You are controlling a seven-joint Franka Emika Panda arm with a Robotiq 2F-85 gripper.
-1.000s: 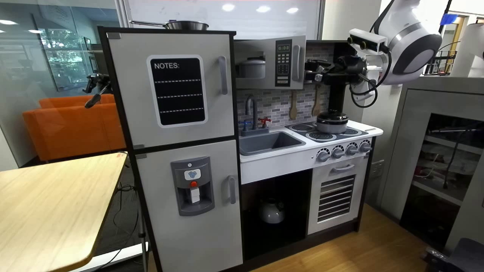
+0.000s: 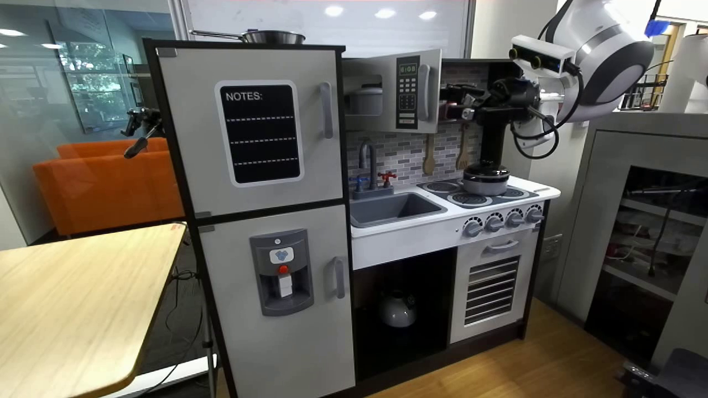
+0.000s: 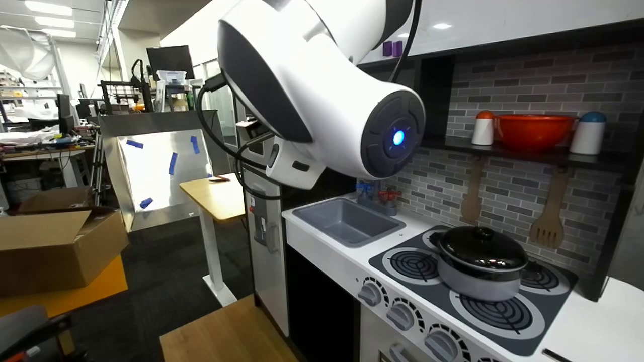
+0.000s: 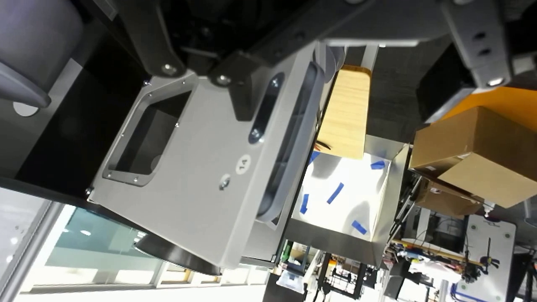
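The light grey microwave door (image 2: 421, 86) stands part open, its keypad and handle (image 2: 425, 92) facing exterior view 1. Behind its window a grey pot (image 2: 366, 101) shows inside. My gripper (image 2: 456, 103) is at the door's free edge, on the right. From the wrist view, the door's inner face (image 4: 201, 146) fills the middle; my gripper is open, its fingers far apart. One finger (image 4: 242, 103) overlaps the inner face and the other lies beyond the handle side. Contact with the door cannot be told. The arm hides the gripper in exterior view 2.
Below stand the stove with a black-lidded pot (image 3: 483, 259) and the sink (image 3: 347, 220). A shelf holds a red bowl (image 3: 534, 131) and shakers. A pan (image 2: 273, 37) rests on the fridge (image 2: 186, 132). Open floor lies in front of the kitchen.
The microwave door has swung a little further open, its free edge now nearer exterior view 1 and slightly left. My arm and gripper have shifted slightly with it.
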